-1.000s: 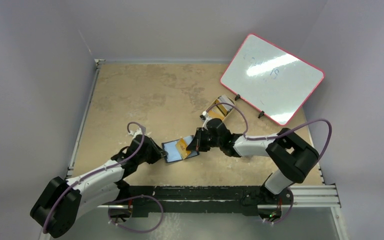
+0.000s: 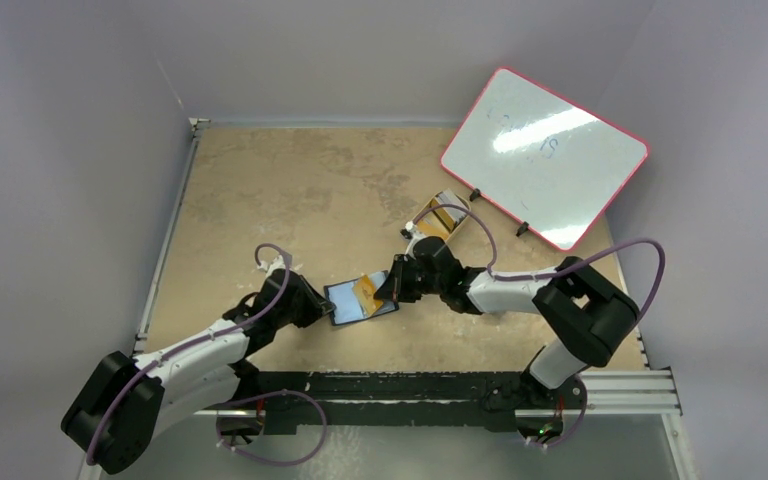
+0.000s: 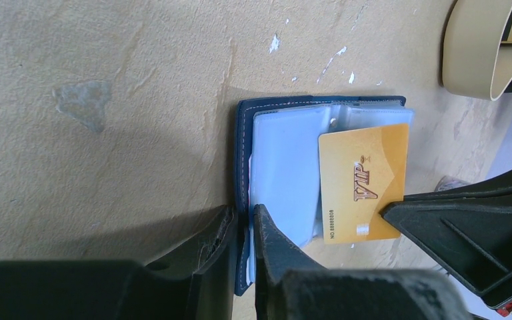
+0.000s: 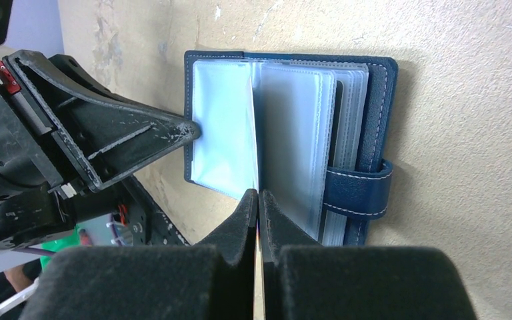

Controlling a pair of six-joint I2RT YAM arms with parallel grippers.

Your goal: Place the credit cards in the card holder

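The navy card holder [image 2: 346, 306] lies unfolded on the table between both grippers, its clear bluish sleeves [image 3: 287, 167] uppermost. A gold VIP card [image 3: 347, 187] stands tilted over the sleeves; edge-on, the card [image 4: 254, 143] is a thin pale line along the middle fold. My right gripper is shut on the card's edge. At the holder's left border, my left gripper has its fingers slightly apart, one on each side of the navy edge. Whether the card's far edge sits inside a sleeve, I cannot tell.
Behind the right arm, a tan box [image 2: 442, 214] contains more cards. A red-rimmed whiteboard [image 2: 545, 158] occupies the back right. A strap loop [image 4: 359, 190] sticks out on the holder's right side. The table's left and back areas are otherwise clear.
The right arm has shifted only very slightly, with the card still in its gripper. Holder and left arm look the same in the top view.
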